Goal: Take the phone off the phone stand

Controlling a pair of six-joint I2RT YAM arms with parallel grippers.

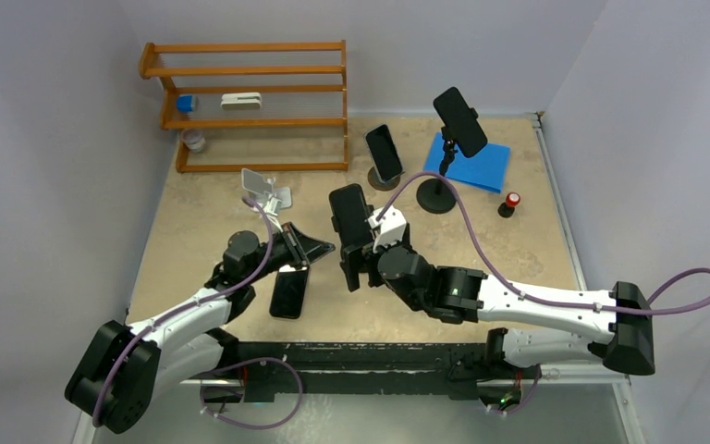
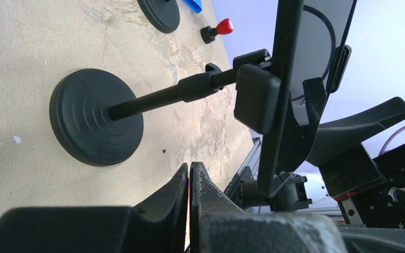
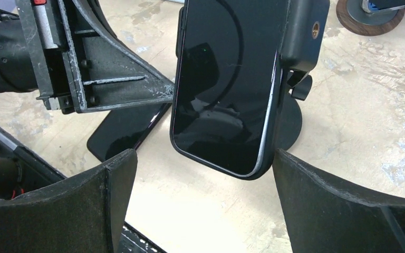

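A black phone (image 1: 350, 215) (image 3: 227, 84) sits upright in a stand with a round base (image 2: 95, 116) and post, between my two arms. My right gripper (image 1: 366, 270) is open around the lower part of the phone, a finger on either side in the right wrist view. My left gripper (image 1: 327, 248) is shut with nothing between its fingertips, just left of the phone and pointing at it.
Another phone (image 1: 288, 293) lies flat at the front left. Two other phone stands (image 1: 384, 153) (image 1: 434, 196), a blue folder (image 1: 485, 166), a red-topped object (image 1: 510, 203) and a wooden rack (image 1: 250, 166) stand behind and around.
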